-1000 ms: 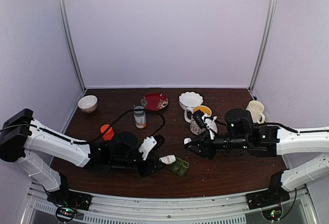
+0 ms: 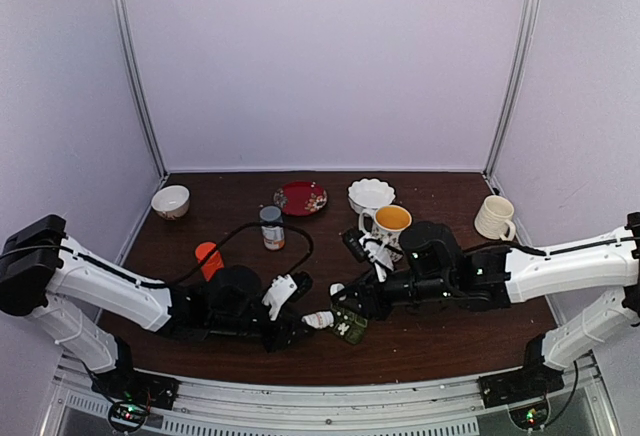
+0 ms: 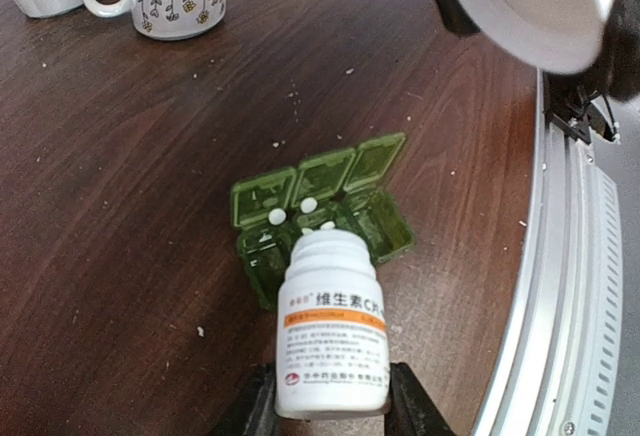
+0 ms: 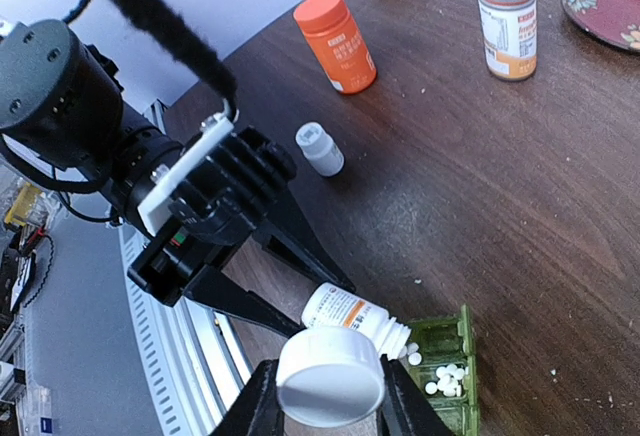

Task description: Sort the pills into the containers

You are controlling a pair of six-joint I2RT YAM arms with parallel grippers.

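A white pill bottle with an orange stripe (image 3: pixel 333 331) is gripped by my left gripper, its capless mouth tipped over the green pill box (image 3: pixel 265 201). My right gripper is shut on a white cap (image 4: pixel 330 376), held apart from the bottle. The pill box lies with its lids up in the left wrist view. White pills (image 4: pixel 450 380) are gathered in one compartment, and a few more lie by the bottle's mouth and on or near the lids. Part of the box is hidden behind the bottle.
An orange bottle (image 4: pixel 336 42), a grey-lidded bottle (image 4: pixel 508 21) and a small white bottle (image 4: pixel 320 149) stand to the left and behind. Farther back are a red plate (image 2: pixel 300 197), a scalloped bowl (image 2: pixel 371 194) and mugs (image 2: pixel 390 222). Small white specks dot the table.
My right gripper moved left toward the bottle with the cap. The left one shifted with the bottle.
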